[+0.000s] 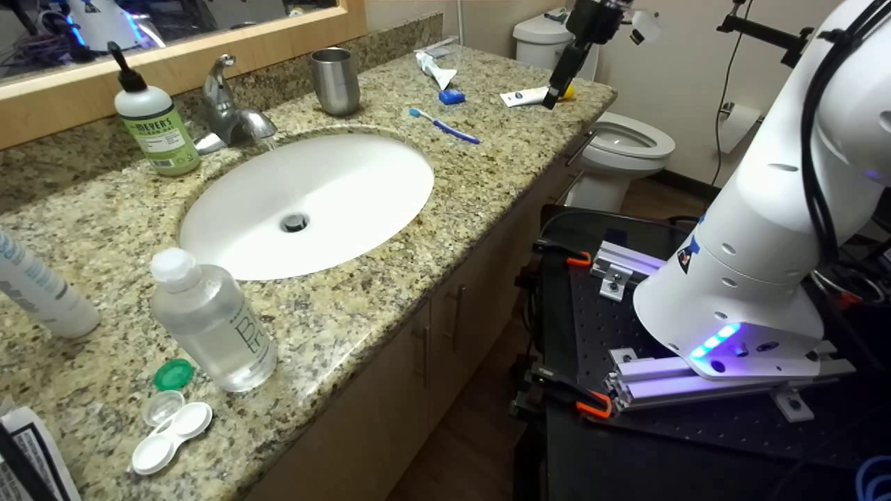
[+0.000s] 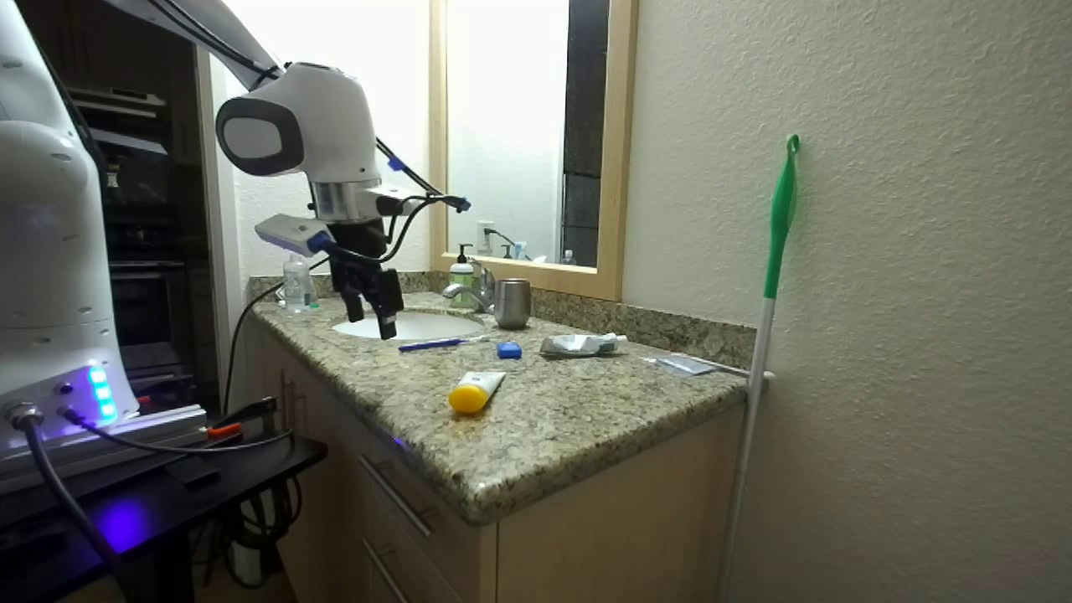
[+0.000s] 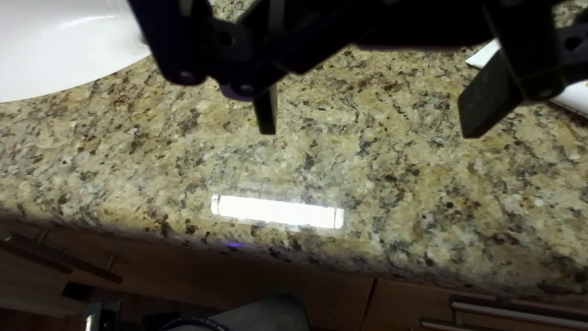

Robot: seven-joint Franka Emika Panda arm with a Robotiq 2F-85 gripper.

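My gripper (image 2: 372, 320) hangs over the counter with its fingers apart. In the wrist view the two fingertips (image 3: 267, 118) stand wide of each other, and only bare granite shows between them. A white tube with a yellow cap (image 2: 467, 399) lies flat near the counter's right front corner, apart from the gripper. Part of a white object, probably this tube (image 3: 576, 98), appears behind the right finger. A blue toothbrush (image 1: 451, 129) rests beside the sink. Close by are a small blue box (image 1: 452, 97) and a crumpled whitish tube (image 2: 583, 345).
The sink (image 1: 309, 204) is beside a steel cup (image 1: 335, 81), faucet (image 1: 238, 121) and green-labelled soap bottle (image 1: 157, 125). A clear bottle (image 1: 213, 321) and a contact lens case (image 1: 171, 437) occupy the near end. The counter's front edge (image 3: 275, 253) runs below the gripper.
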